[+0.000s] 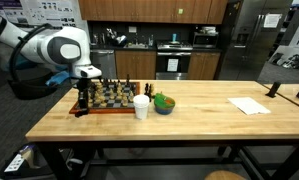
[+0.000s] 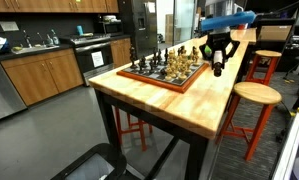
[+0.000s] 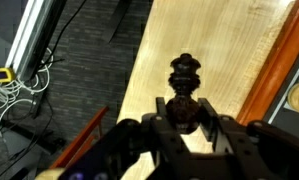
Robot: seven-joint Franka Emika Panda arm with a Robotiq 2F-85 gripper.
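Observation:
A dark chess piece [image 3: 185, 72] is pinched between the fingers of my gripper in the wrist view, its knobbed shape over bare tabletop. In exterior view 2 the gripper [image 2: 220, 52] hangs above the table near its edge, with the piece [image 2: 218, 69] pointing down from it. The gripper [image 1: 82, 95] also shows at the left end of the table in exterior view 1. Beside it lies the chessboard with its red-brown frame [image 2: 173, 87], crowded with light and dark pieces. A strip of that frame [image 3: 275, 62] runs along the right in the wrist view.
A white cup [image 1: 141, 107] and a green bowl [image 1: 164, 108] stand right of the board. Further right the wooden table [image 1: 209, 115] is mostly clear, with white paper [image 1: 249, 105] on it. Stools [image 2: 257, 94] stand by the table.

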